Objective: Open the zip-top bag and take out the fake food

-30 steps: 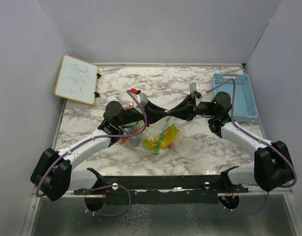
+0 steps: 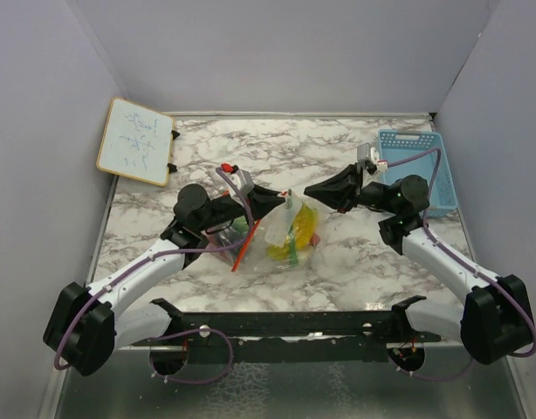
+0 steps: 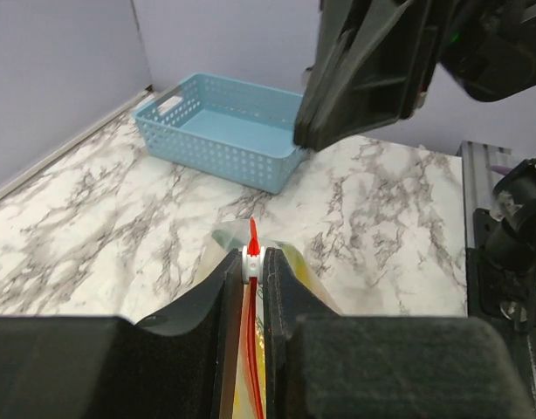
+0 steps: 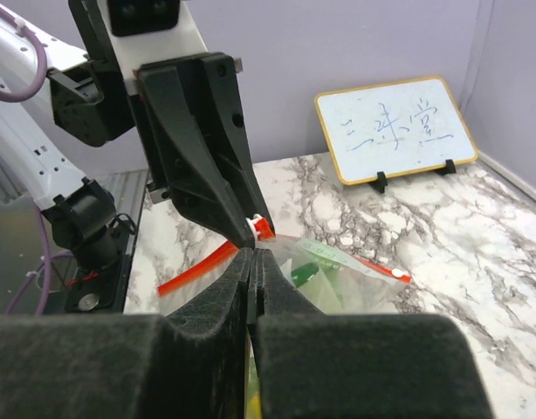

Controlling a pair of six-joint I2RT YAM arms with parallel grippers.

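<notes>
The clear zip bag with red edging hangs slack between my arms, yellow and green food showing through it. My left gripper is shut on the bag's white slider, with the red zip strip running down below it. In the right wrist view the bag droops behind my right gripper, whose fingers are together with nothing seen between them. From above, my right gripper stands a little to the right of the left one, apart from it.
A light-blue basket stands at the right back. The whiteboard leans at the left back. Bare marble tabletop lies behind the bag.
The two grippers were meeting tip to tip at the bag's top; now a gap separates them. The right arm has moved right, the left arm slightly left, and the yellow food has shifted upright.
</notes>
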